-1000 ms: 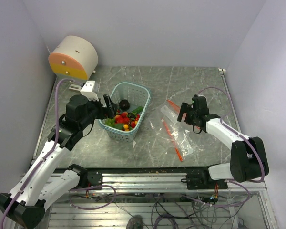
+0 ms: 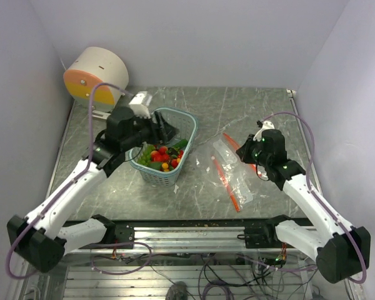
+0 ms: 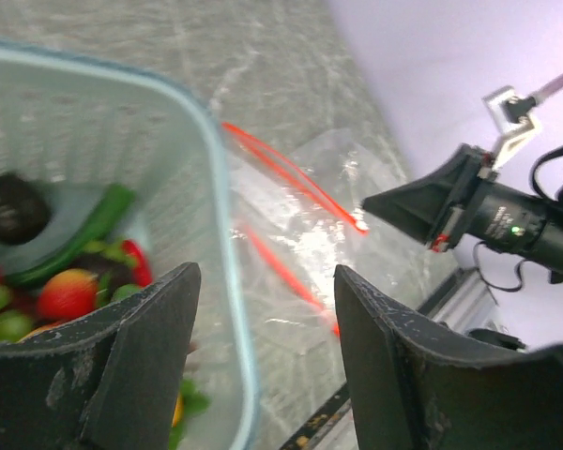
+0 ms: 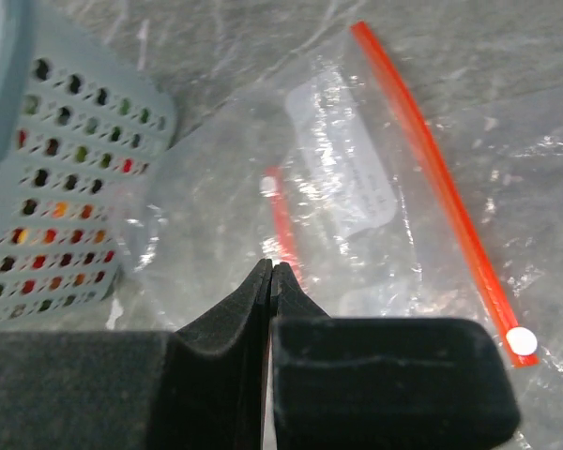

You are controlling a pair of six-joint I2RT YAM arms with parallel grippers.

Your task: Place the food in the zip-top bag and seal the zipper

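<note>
Flat on the table lie clear zip bags with orange zipper strips [image 4: 441,183], one strip running along the right in the right wrist view. My right gripper is shut with its tips together and nothing between them; the strip lies outside its fingers. In the top view the right gripper [image 2: 240,154] is beside the upper strip. The food, such as tomatoes [image 2: 163,150] and a green cucumber [image 3: 86,234], sits in a blue-grey basket [image 2: 192,128]. Over the basket's rim stands my left gripper, open and empty, its view tilted toward the bags.
A second orange strip [image 2: 226,184] lies nearer the front edge. At the back left stands a cream and orange drum [image 2: 100,72]. Bare table [image 2: 256,103] shows behind the bags, and cables [image 2: 225,281] run below the front rail.
The right gripper has closed. Its fingers missed the upper orange zipper strip and came together beside it.
</note>
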